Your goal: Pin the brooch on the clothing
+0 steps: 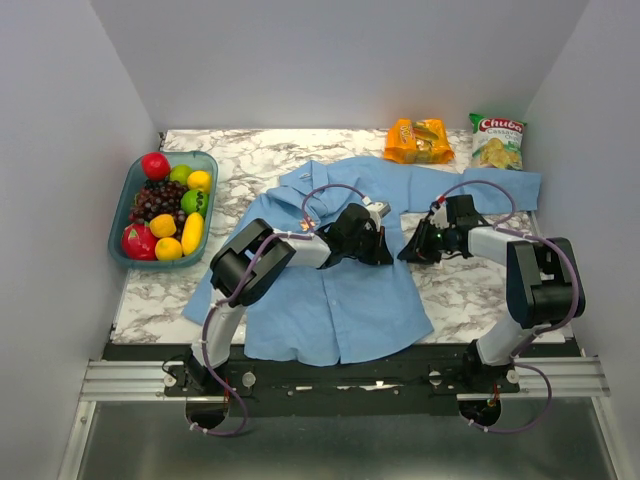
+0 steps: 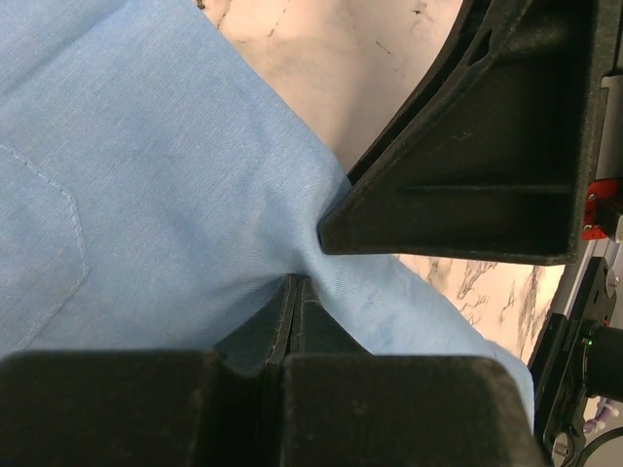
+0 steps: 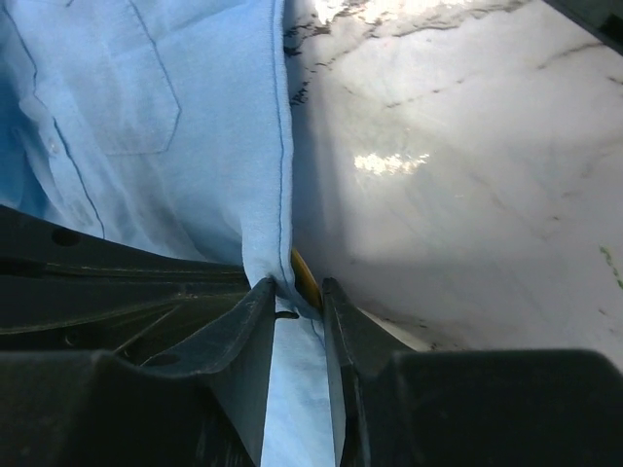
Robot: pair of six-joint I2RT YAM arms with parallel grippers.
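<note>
The light blue shirt [image 1: 370,315] is spread over the table, its right edge between my two grippers. In the left wrist view, my left gripper is shut, with the shirt cloth [image 2: 195,195] creased and gathered at its tips. From the right, my right gripper straddles the shirt's edge, its fingers a little apart. A gold-coloured sliver [image 3: 306,280], probably the brooch, shows between those fingers against the cloth edge; most of it is hidden. Whether it is fastened to the shirt cannot be seen.
A basket [image 1: 120,225] of fruit stands at the left. An orange packet [image 1: 418,142] and a chips bag [image 1: 497,143] lie at the back right. Bare marble [image 1: 465,300] shows right of the shirt. Both grippers are very close together.
</note>
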